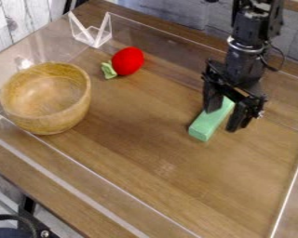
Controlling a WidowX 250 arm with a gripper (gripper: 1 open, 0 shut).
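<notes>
My dark gripper [231, 100] hangs over the right of the wooden table [152, 172], its fingers at the far end of a flat, pale green block [208, 125], partly covering it. Whether the fingers are open or shut on the block I cannot tell.
A wooden bowl [46, 99] is at the left. A red round object [128, 60] with a small light green piece beside it lies at the upper middle, and a clear plastic V-shaped stand [92, 28] stands behind. The front of the table is clear.
</notes>
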